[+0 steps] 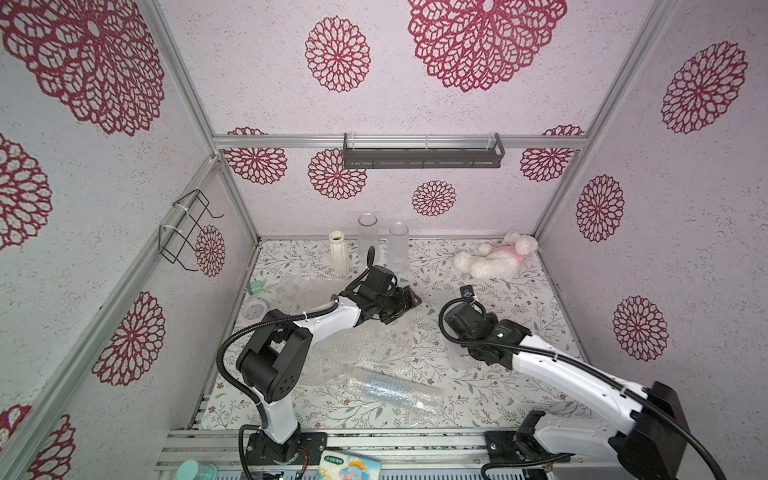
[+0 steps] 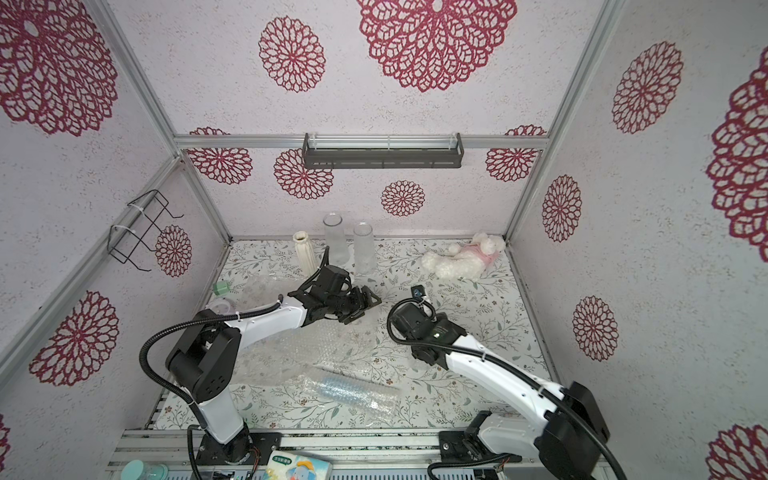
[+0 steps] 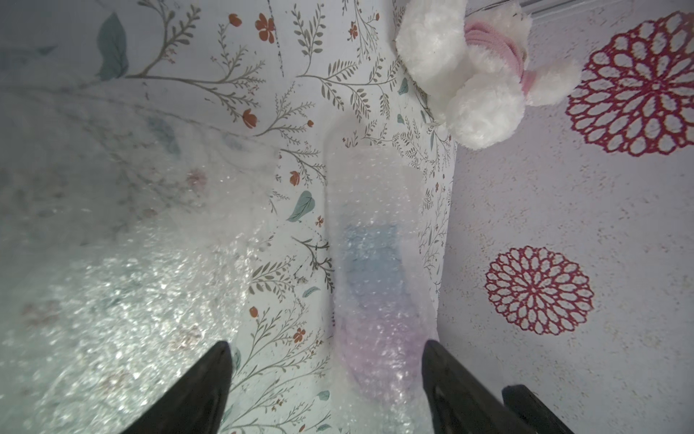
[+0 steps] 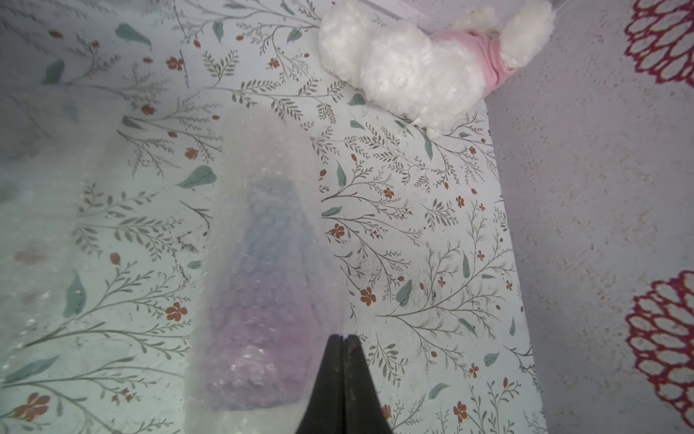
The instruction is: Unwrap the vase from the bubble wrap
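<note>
A bubble-wrapped bundle (image 3: 376, 289), blue fading to purple inside clear wrap, lies on the table in the left wrist view. In the right wrist view the same bundle (image 4: 260, 303) lies left of my right gripper, whose fingers are shut together with nothing visible between them. My left gripper is open, its dark fingers well apart and the bundle visible beyond the gap. No contact shows between the left fingers and the wrap. From above, the bundle is hard to make out, seemingly hidden around my right arm's end (image 1: 472, 328).
A flat bubble-wrap sheet (image 3: 123, 275) covers the left side. Another piece of bubble wrap (image 1: 392, 389) lies in front. Behind stand a white ribbed vase (image 1: 340, 254) and clear cylinders (image 1: 397, 248). A white plush toy (image 1: 500, 257) lies back right.
</note>
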